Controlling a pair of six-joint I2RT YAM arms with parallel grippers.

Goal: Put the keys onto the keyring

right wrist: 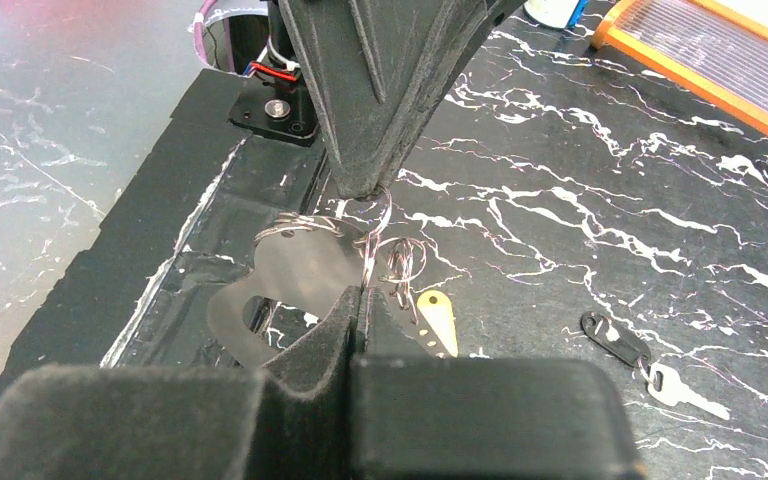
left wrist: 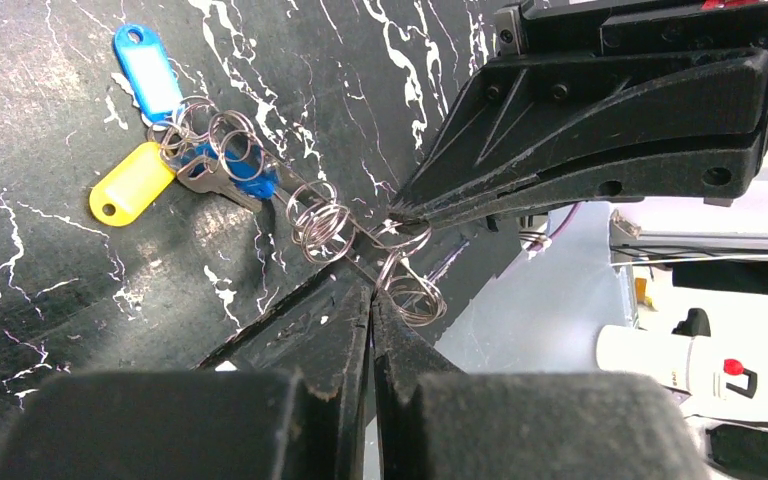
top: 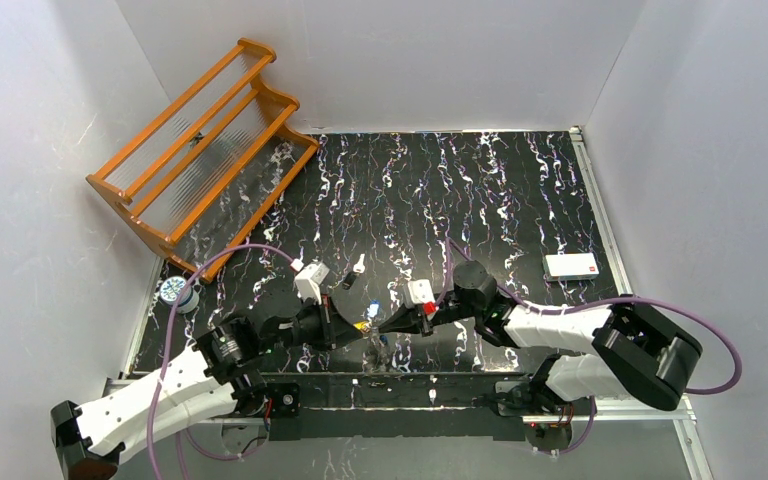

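A bunch of thin wire rings (left wrist: pixel 322 228) carries a blue tag (left wrist: pixel 148 72), a yellow tag (left wrist: pixel 132 184) and metal keys, one with a blue head (left wrist: pixel 250 180). My right gripper is shut on a wire ring (right wrist: pixel 372 245) of this bunch. A flat grey piece with a hole in it hangs close by it, partly hidden. My left gripper is shut, its tips right beside the rings and facing the right gripper's tips (left wrist: pixel 415 212). Whether it pinches any wire cannot be made out. Apart from these lie a black tag (right wrist: pixel 615 338) and a silver key (right wrist: pixel 685 390).
A wooden rack (top: pixel 205 160) stands at the back left. A white box (top: pixel 570 266) lies on the right, a round tin (top: pixel 179 293) at the left. The rear middle of the dark table (top: pixel 430 190) is clear. Both grippers work near its front edge.
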